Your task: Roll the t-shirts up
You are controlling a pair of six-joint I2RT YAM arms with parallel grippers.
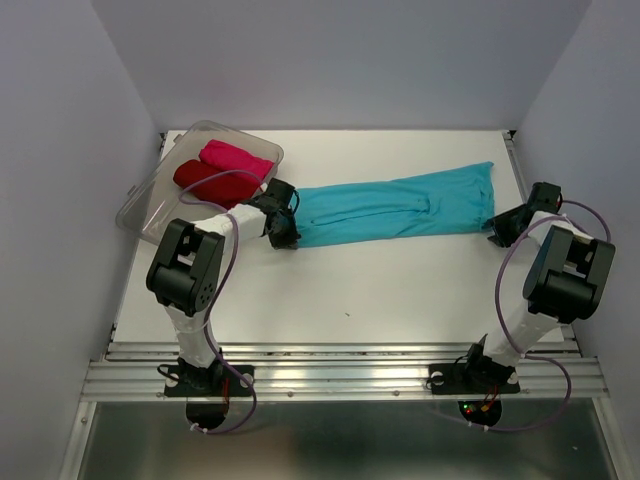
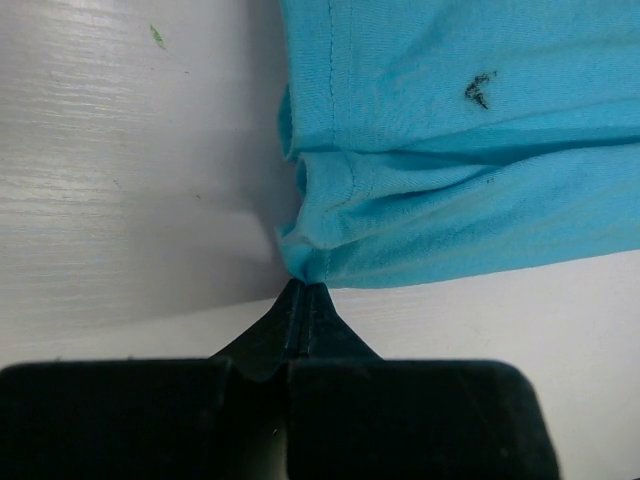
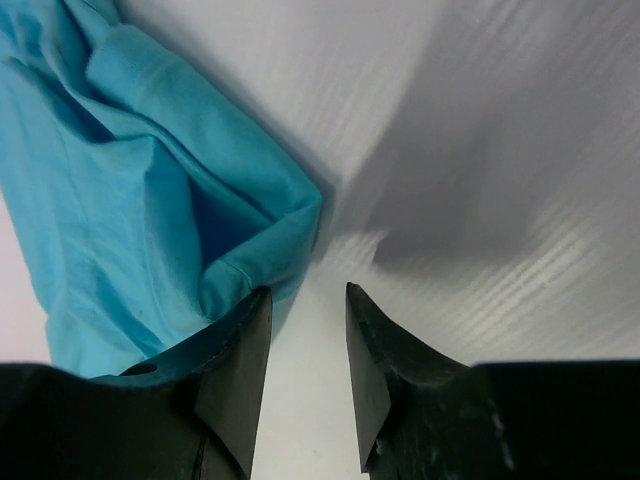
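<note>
A turquoise t-shirt (image 1: 385, 208), folded into a long strip, lies across the white table. Its left end is by my left gripper (image 1: 291, 241), its right end by my right gripper (image 1: 490, 231). In the left wrist view my left gripper is shut, its fingertips pinching the near corner of the turquoise cloth (image 2: 350, 265). In the right wrist view my right gripper has its fingers parted. One of its fingers touches or overlaps the folded end of the cloth (image 3: 270, 255); between the fingers mostly bare table shows.
A clear plastic bin (image 1: 148, 218) at the back left holds a red roll (image 1: 212, 185) and a pink roll (image 1: 235, 158). In front of the shirt the table (image 1: 350, 290) is bare. Walls stand close at both sides.
</note>
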